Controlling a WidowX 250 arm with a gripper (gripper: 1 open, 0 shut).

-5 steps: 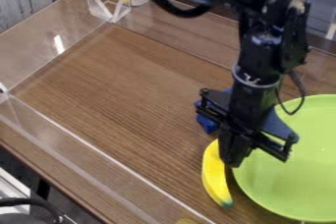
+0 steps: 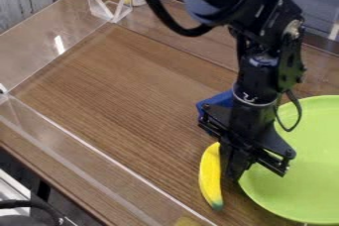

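Note:
My black gripper (image 2: 229,154) hangs low at the right of the view, its fingertips just above the upper end of a yellow banana (image 2: 211,178) with a green tip, which lies on the wooden table. The fingers look shut; I cannot see anything between them. A large green plate (image 2: 304,185) sits to the right, under or beside the gripper. A blue object (image 2: 215,104) is mostly hidden behind the gripper.
The table (image 2: 113,91) is clear across the middle and left. A clear side wall runs along the left edge. A white item (image 2: 106,7) and a can stand at the back left. A yellowish object (image 2: 184,220) shows at the front edge.
The gripper has shifted slightly over the last second, and more of the blue object's left side shows. The banana stays in nearly the same place.

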